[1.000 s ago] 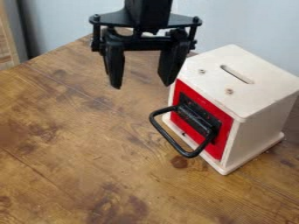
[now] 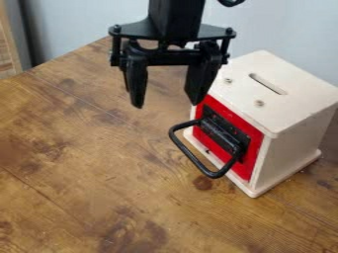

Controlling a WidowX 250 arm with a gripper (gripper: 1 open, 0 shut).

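Observation:
My black gripper [image 2: 169, 84] hangs open in the upper middle of the camera view, nothing between its fingers, above and left of a pale wooden box [image 2: 284, 99]. The box has a slot in its top and a red front panel [image 2: 246, 171] with a black latch plate. A black U-shaped handle [image 2: 189, 155] sticks out from that plate toward the lower left, below and right of the gripper.
The brown wooden tabletop [image 2: 93, 188] is clear to the left and in front of the box. A pale wall stands behind, with a wooden edge at the far upper left.
My gripper has moved slightly right and a little downward over the last second. The box and its handle look unchanged.

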